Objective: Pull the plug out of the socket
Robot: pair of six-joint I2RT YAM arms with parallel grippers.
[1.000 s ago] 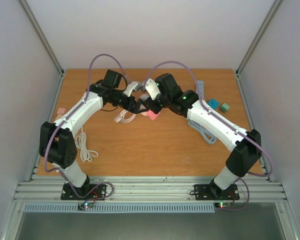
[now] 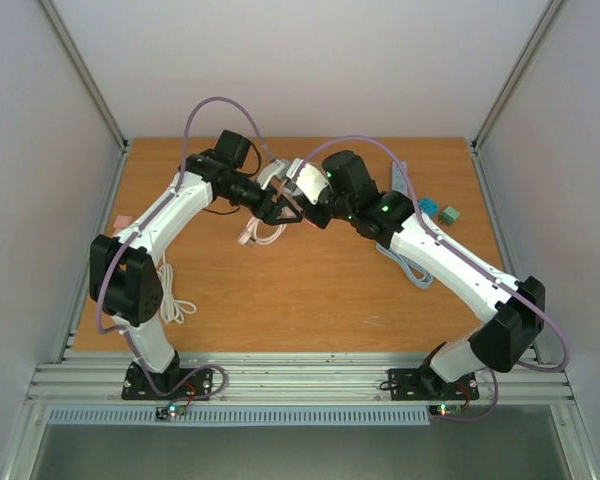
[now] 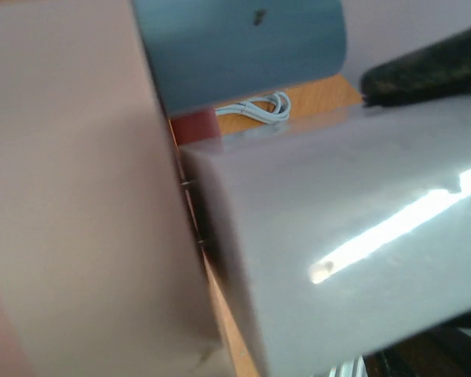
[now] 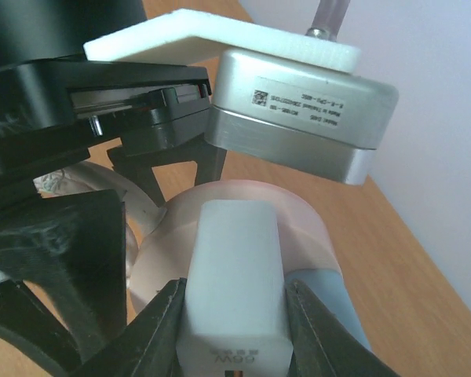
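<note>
My right gripper is shut on the white plug, a glossy block marked 66W. Right behind the plug is the rounded pale-pink socket with a blue section. In the left wrist view a narrow gap parts the plug from the socket; two thin metallic lines cross it, seemingly the prongs. Black fingers of my left gripper stand by the socket's cable side; their grip on it is hard to make out. From above, both grippers meet over mid-table, mostly covering both pieces.
A white cable lies coiled at the left, a light-blue cable at the right below a grey power strip. Blue and green blocks sit far right. The table's front middle is clear.
My right gripper and arm have shifted slightly right and turned, the left gripper moving a little right too. The pink part visible between them before is now almost covered.
</note>
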